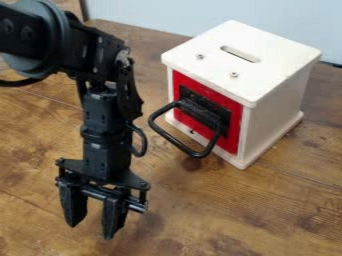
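Note:
A white wooden box [267,70] stands at the back right, with a slot and two screws on top. Its red front [230,135] holds a black panel with a black loop handle [187,145] sticking out toward the arm. My black gripper [94,212] hangs low over the wooden floor at the left, in front of and left of the box, its two fingers pointing down and apart, nothing seen between them.
The wooden surface [241,215] is bare in front of and right of the box. A pale wall runs along the back.

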